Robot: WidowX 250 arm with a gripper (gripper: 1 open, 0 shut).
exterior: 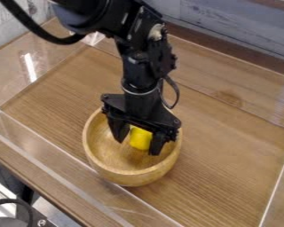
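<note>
My black gripper (pixel 138 129) hangs low in a round wooden bowl (pixel 135 173), its fingers open on either side of a small yellow object (pixel 139 138) lying inside. The fingers partly cover the object, so I cannot tell whether they touch it.
The bowl stands on a wooden table (pixel 222 151) near its front left edge. The table is clear to the right and at the upper left. A pale wall (pixel 233 31) runs along the back. A black cable (pixel 17 207) shows at the lower left, beyond the edge.
</note>
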